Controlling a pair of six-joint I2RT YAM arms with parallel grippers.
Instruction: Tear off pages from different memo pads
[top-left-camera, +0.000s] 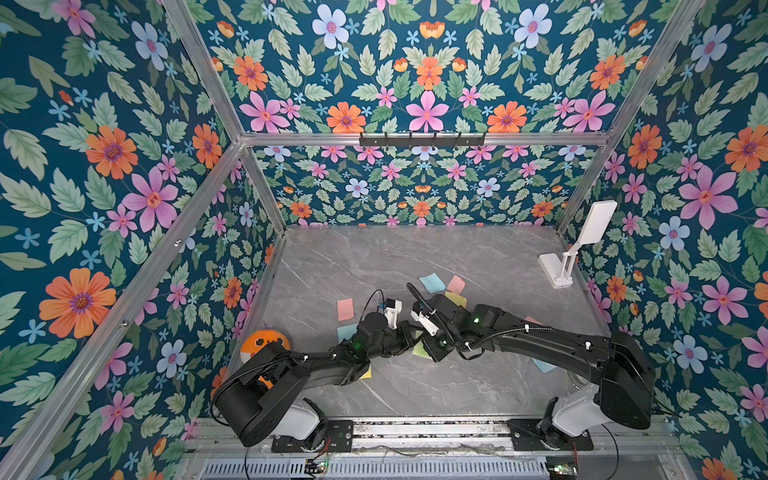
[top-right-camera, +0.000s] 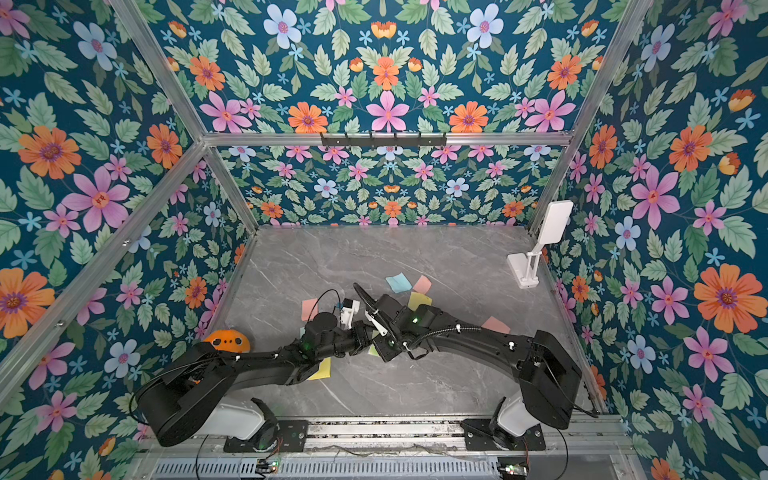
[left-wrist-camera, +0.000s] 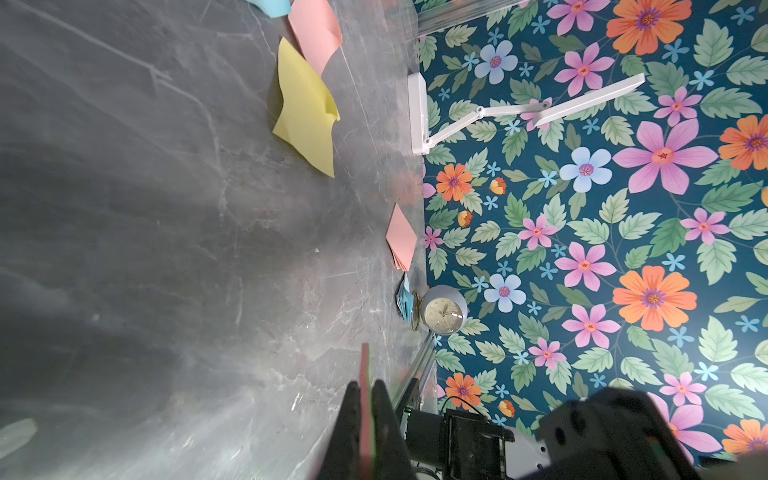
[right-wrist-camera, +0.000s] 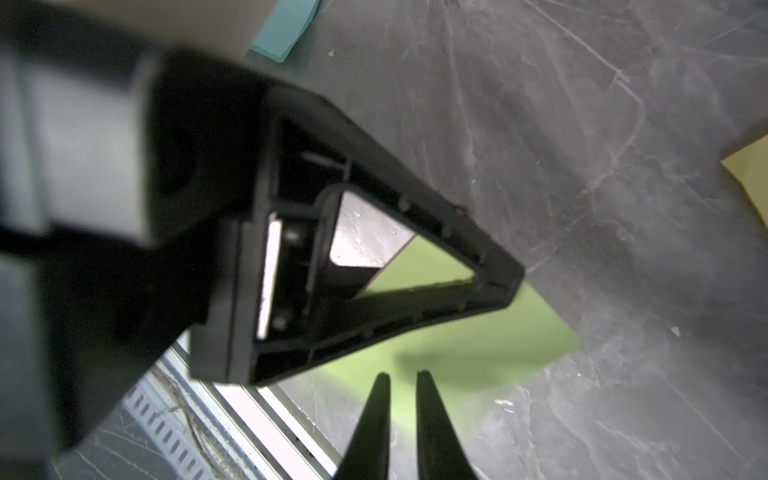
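A light green memo sheet (right-wrist-camera: 512, 340) hangs at the left gripper's fingertips, partly behind its finger (right-wrist-camera: 497, 280) in the right wrist view. In the left wrist view my left gripper is shut on it; only a thin pink-and-green edge shows between the fingers. My right gripper is open, its narrow fingertips a little apart before the sheet's lower, blurred part. Whether the sheet reaches between them I cannot tell. Other pads lie around: blue (top-left-camera: 433, 282), pink (top-left-camera: 456, 285), yellow (top-left-camera: 456, 299), another pink (top-left-camera: 345, 309) and teal (top-left-camera: 346, 332).
A white lamp (top-left-camera: 557, 270) stands at the back right, and an orange pumpkin-like object (top-left-camera: 264, 341) at the left. More pads, pink (left-wrist-camera: 401, 237) and blue (left-wrist-camera: 405, 298), lie near the right edge beside a round container (left-wrist-camera: 444, 311). The back of the table is mostly clear.
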